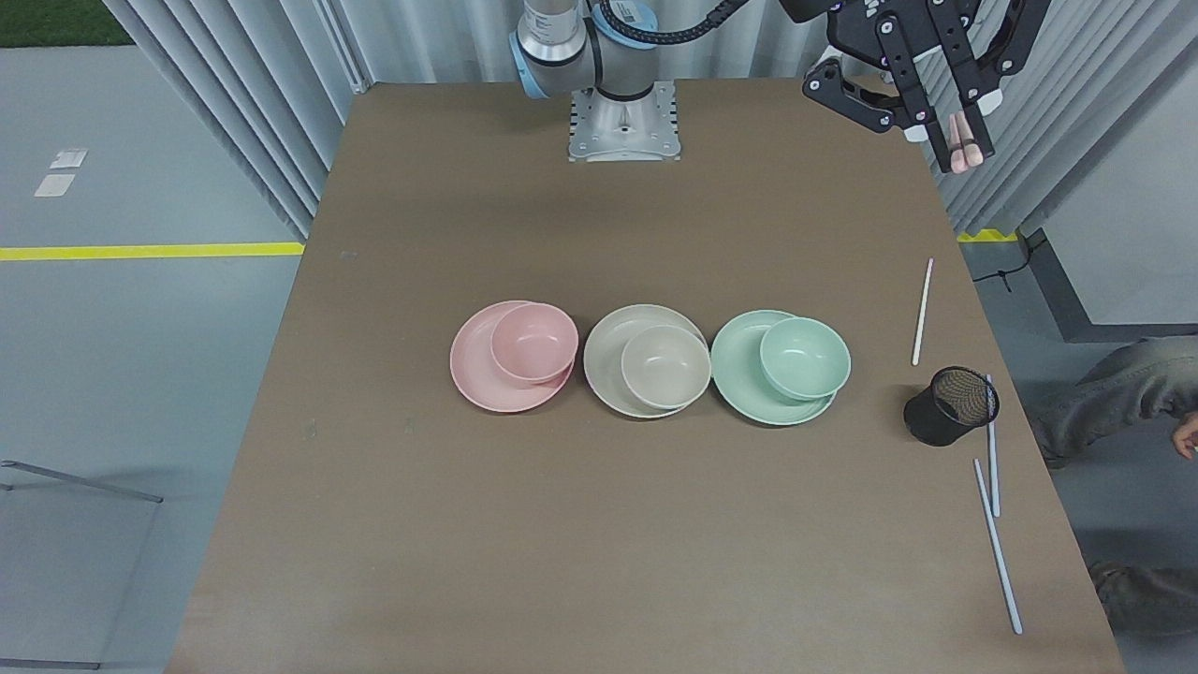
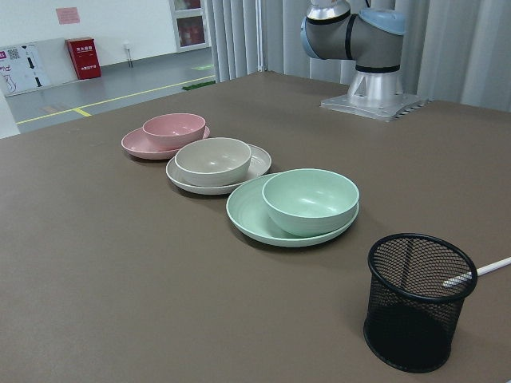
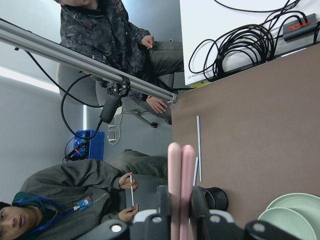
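Note:
Three bowls stand on plates in a row: pink bowl [image 1: 534, 337], cream bowl [image 1: 665, 365], mint bowl [image 1: 805, 358]. A black mesh cup [image 1: 938, 416] stands at the right, also beside the mint dishes in the left view. My gripper [image 1: 967, 152] is raised above the table's far right corner, its two pink fingers pressed together with nothing visible between them [image 3: 181, 154]. The left view shows only the arm's base, not the gripper.
A short white stick [image 1: 922, 315] and longer pale rods [image 1: 998, 550] lie along the right edge of the table [image 1: 562, 528]. People sit beyond that edge. The table's front and left are clear.

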